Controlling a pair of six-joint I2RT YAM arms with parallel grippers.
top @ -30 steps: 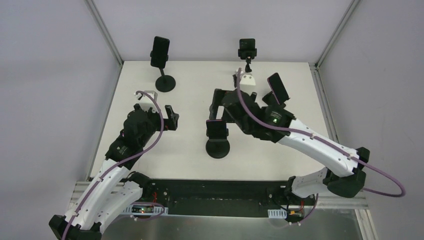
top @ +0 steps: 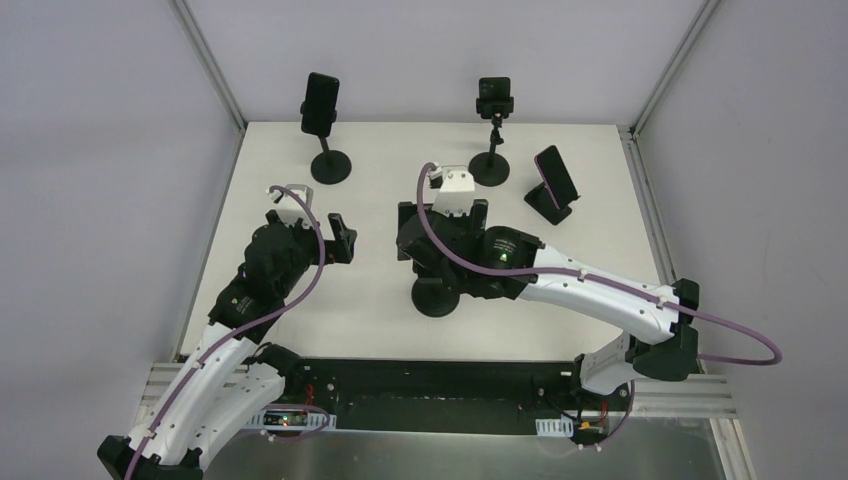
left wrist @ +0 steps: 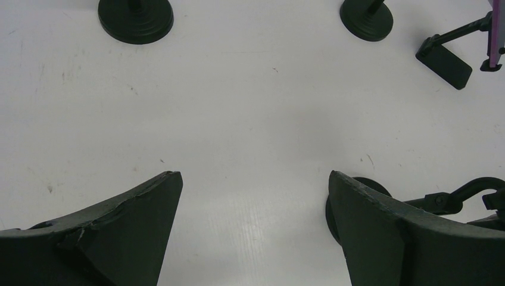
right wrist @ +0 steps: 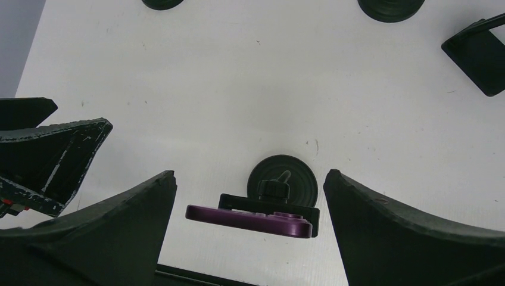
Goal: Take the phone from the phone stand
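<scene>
A purple-edged phone (right wrist: 250,220) rests on a black stand with a round base (top: 436,301) at the front middle. My right gripper is open above it, and the phone's top edge lies between and below the fingertips in the right wrist view; in the top view the right arm hides most of the phone. My left gripper stands open over the left of the table with nothing between its fingers, the front stand at the lower right of its view.
At the back stand three more phones on stands: back left (top: 320,104), back middle (top: 494,95) and an angled one at right (top: 555,178). The table (top: 380,190) is clear between them.
My right gripper has moved left and toward the front, over the front phone, which it now covers in the top view. The left arm looks almost unchanged.
</scene>
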